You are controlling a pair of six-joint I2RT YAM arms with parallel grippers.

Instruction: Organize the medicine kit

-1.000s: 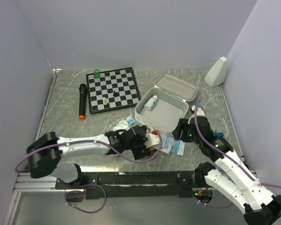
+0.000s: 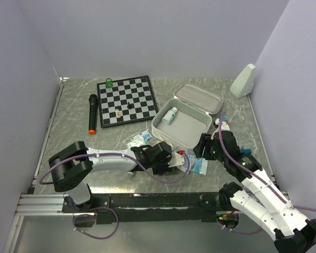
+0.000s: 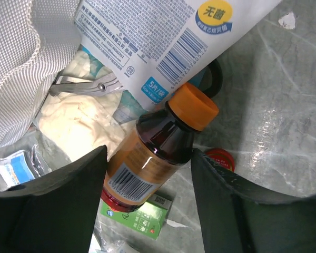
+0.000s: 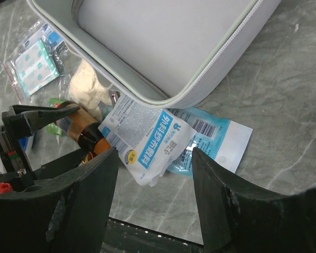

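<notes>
My left gripper reaches down around a brown medicine bottle with orange cap (image 3: 147,158), its fingers on either side of the bottle; whether they grip it is unclear. The bottle lies among a white-blue packet (image 4: 146,143), a teal packet (image 4: 229,145), a green box (image 3: 147,224), scissors (image 3: 97,86) and bagged items (image 4: 37,68). The open kit case (image 2: 192,132) holds a white bottle (image 2: 169,115). My right gripper (image 2: 203,146) hangs open at the case's front right, nothing between its fingers.
A chessboard (image 2: 126,120), a black microphone (image 2: 92,113) and a small green object (image 2: 109,83) occupy the back left. A white upright device (image 2: 244,80) stands at the back right. The left table area is fairly clear.
My left arm has shifted slightly right along the table's front, around the bottle. The right arm has stayed still.
</notes>
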